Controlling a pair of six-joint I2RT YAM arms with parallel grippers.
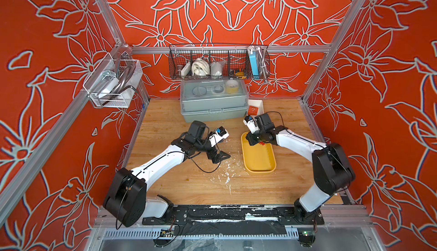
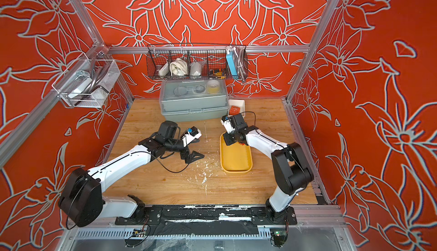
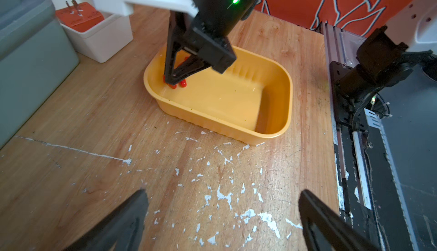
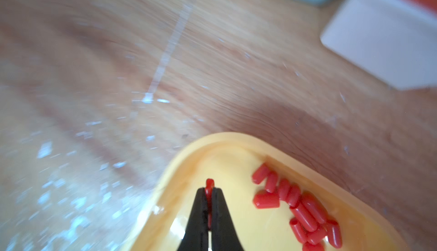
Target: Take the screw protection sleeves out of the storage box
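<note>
A yellow box point(image 1: 259, 162) stands on the table, right of centre. Small red sleeves point(image 4: 302, 205) lie clustered along one side of its floor in the right wrist view. Over that end of the box, my right gripper is shut on one red sleeve point(image 4: 209, 185), whose tip pokes out between the fingertips. The right gripper hides most of the pile in both top views. My left gripper is open above the bare table to the left of the box, nothing between its fingers.
Behind the box stand a white container point(image 3: 104, 37) with a red block in it and a large grey-green lidded case point(image 1: 214, 103). Wood tabletop point(image 1: 163, 109) around the left arm is free, with white scuff marks near the box.
</note>
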